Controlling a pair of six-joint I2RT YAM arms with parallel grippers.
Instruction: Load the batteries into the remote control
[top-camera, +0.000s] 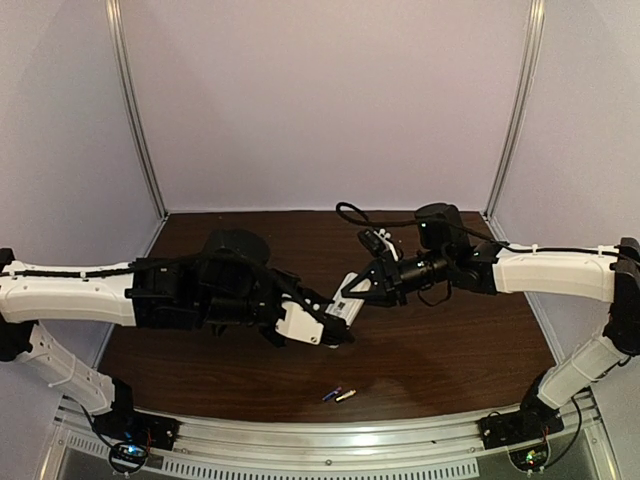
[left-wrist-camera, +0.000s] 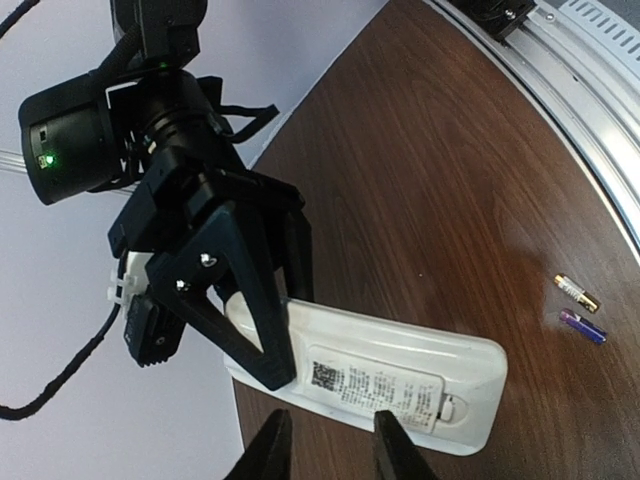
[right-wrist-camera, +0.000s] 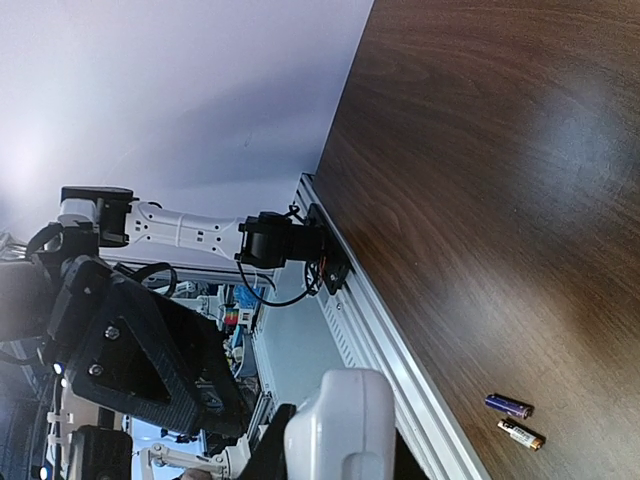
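Note:
My right gripper (top-camera: 365, 285) is shut on the white remote (top-camera: 342, 305), holding it in the air at one end; in the left wrist view its back with the battery cover (left-wrist-camera: 370, 385) and latch faces me. My left gripper stands part open just beside the remote's lower edge, its fingertips empty. Below, a purple battery (left-wrist-camera: 583, 325) and a gold-and-black battery (left-wrist-camera: 576, 292) lie side by side on the table, also visible near the front in the top view.
The wooden table (top-camera: 200, 370) is otherwise clear. The metal front rail (top-camera: 330, 430) runs along the near edge, and pale walls enclose the back and sides.

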